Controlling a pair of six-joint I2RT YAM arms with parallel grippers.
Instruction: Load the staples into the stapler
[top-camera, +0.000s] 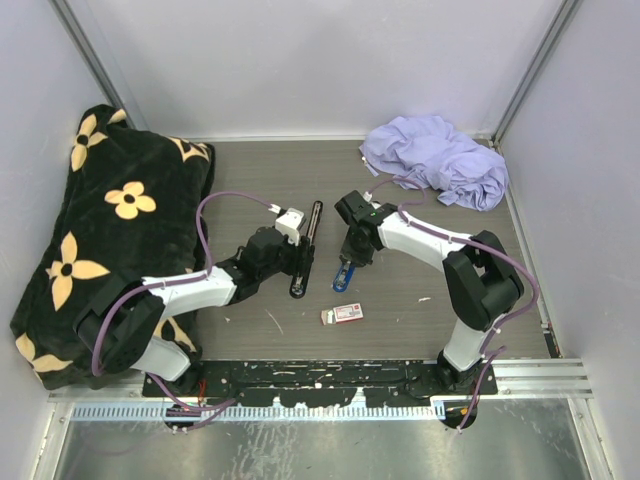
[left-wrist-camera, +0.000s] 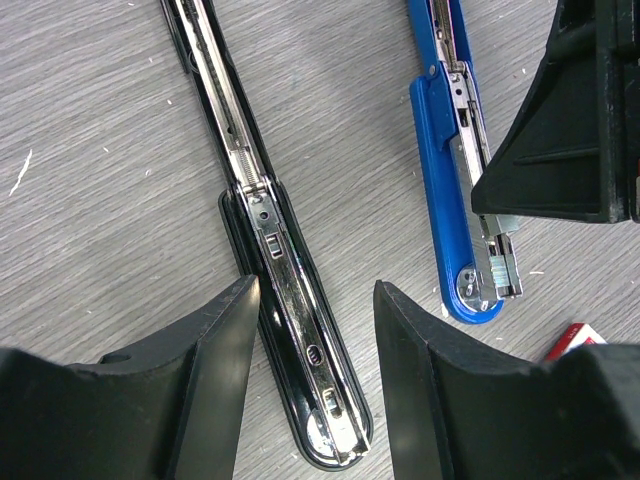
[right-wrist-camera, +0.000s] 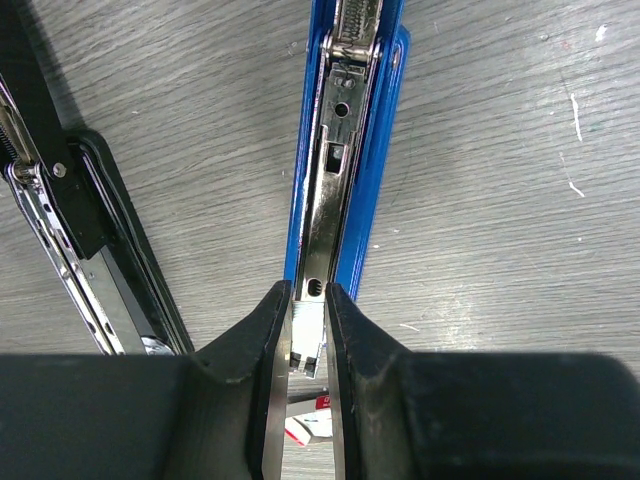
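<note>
A long black stapler (left-wrist-camera: 295, 330) lies opened flat, its metal channel exposed, just beyond my left gripper, whose fingers are parted with nothing between them. Beside it on the right lies the opened blue stapler (right-wrist-camera: 365, 180), also with its metal channel bare. My right gripper is closed at the near end of this channel, on a small pale metal piece at the blue stapler's end. The red-and-white staple box (top-camera: 342, 313) lies in front of the blue stapler, partly hidden in the right wrist view.
A crumpled lavender cloth (top-camera: 435, 160) fills the back right. A dark flowered cushion (top-camera: 120, 210) covers the left side. The grey tabletop (top-camera: 250, 160) is bare behind the staplers and around the box.
</note>
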